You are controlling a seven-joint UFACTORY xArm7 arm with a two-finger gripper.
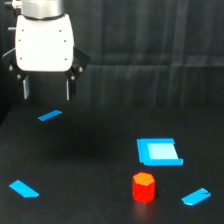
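Note:
My gripper [48,88] hangs at the upper left of the camera view, high above the dark table. Its two dark fingers stand wide apart, with nothing between them. A red hexagonal block [143,187] stands upright on the table, right of centre and near the front. Behind it lies a blue square [143,153] with a pale white middle [162,152]. The gripper is well to the left of both and touches neither.
Blue strips lie on the table: one at the back left [50,115], one at the front left [24,189] and one at the front right [196,197]. A dark curtain [130,55] closes off the back. The table's middle is clear.

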